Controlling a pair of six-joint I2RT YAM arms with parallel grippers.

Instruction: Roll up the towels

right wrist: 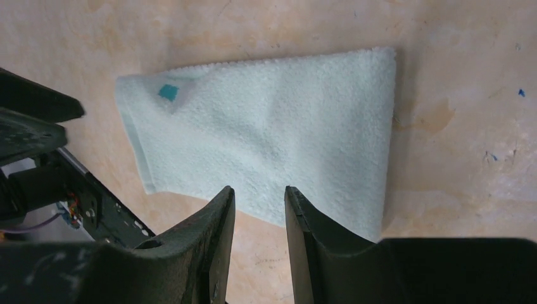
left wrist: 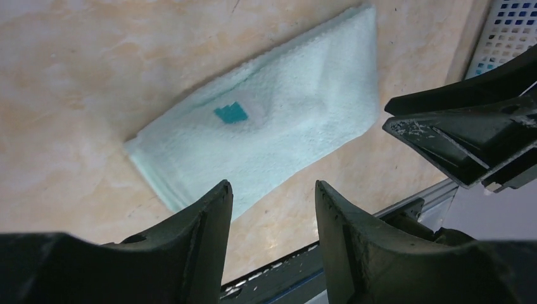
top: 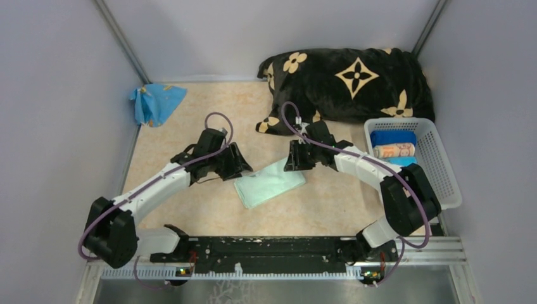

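Observation:
A pale mint towel lies folded into a flat oblong on the table, slanting up to the right, with a small teal patch near one end. Over its left end hovers my left gripper, its fingers parted and nothing between them. My right gripper is above the towel's right end, also open and empty; its fingers show a narrower gap. In the right wrist view the whole upper edge of the towel is visible, while its near edge is partly behind the fingers.
A grey basket with several rolled towels stands at the right, partly covered by my right arm. Behind lies a black patterned pillow. A blue cloth rests at the back left corner. Bare table surrounds the towel.

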